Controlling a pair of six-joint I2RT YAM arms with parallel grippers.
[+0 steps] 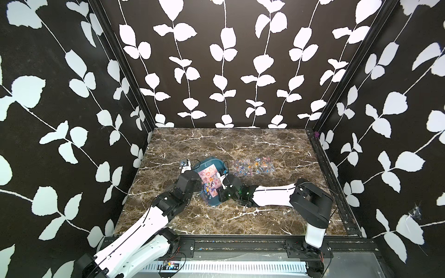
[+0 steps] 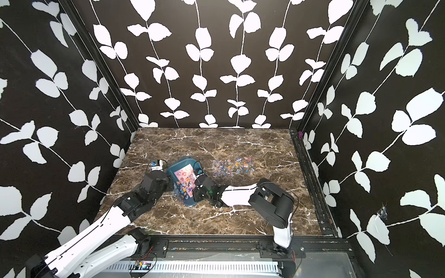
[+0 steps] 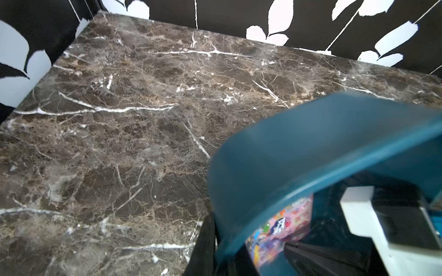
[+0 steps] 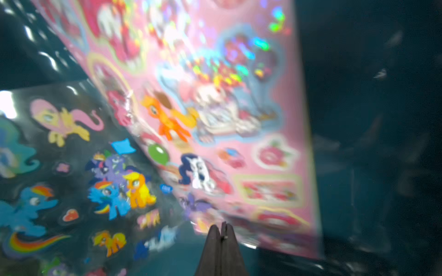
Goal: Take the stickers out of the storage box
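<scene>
The teal storage box (image 1: 211,162) stands mid-left on the marble table. Inside lie a pink sticker sheet (image 4: 239,174) and a clear pony sticker sheet (image 4: 106,197). My left gripper (image 1: 198,185) is at the box's left side, its wall looming close in the left wrist view; whether anything thin is between the fingers is hidden. My right gripper reaches into the box from the right, shut, its tips over the lower edge of the sheets with nothing visible between them.
Loose clear sticker sheets (image 2: 234,165) lie on the table right of the box. The back and front strips of the tabletop (image 1: 222,139) are clear. Patterned walls enclose the sides and back.
</scene>
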